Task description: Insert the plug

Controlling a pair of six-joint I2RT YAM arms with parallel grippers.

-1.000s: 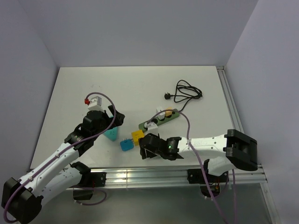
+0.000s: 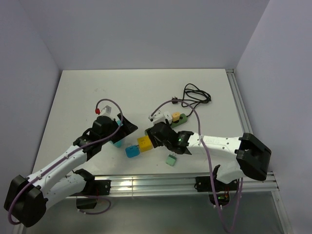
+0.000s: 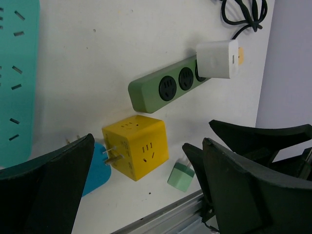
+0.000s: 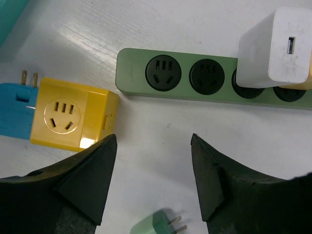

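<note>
The green power strip (image 4: 131,73) lies on the table with several black round sockets; a white plug block (image 4: 273,53) sits on it. Left of the strip is a yellow cube socket (image 4: 73,114), with a blue plug block (image 4: 14,109) beside it; metal pins show between them, and I cannot tell how deep they sit. A small green plug (image 4: 155,225) lies loose, pins (image 4: 176,220) sideways. My right gripper is open and empty, above the table between strip and green plug. My left gripper is open too, empty, above the yellow cube and blue block.
A teal socket board (image 3: 17,87) lies under the left arm. Behind the strip, its black cord (image 2: 197,95) is coiled on the table. The right gripper's dark fingers (image 3: 253,134) reach in close to the left gripper. Bare table spreads across the back.
The right gripper has moved up toward the strip, now covering part of it, and uncovered the small green plug. The left gripper has shifted slightly right and toward the front.
</note>
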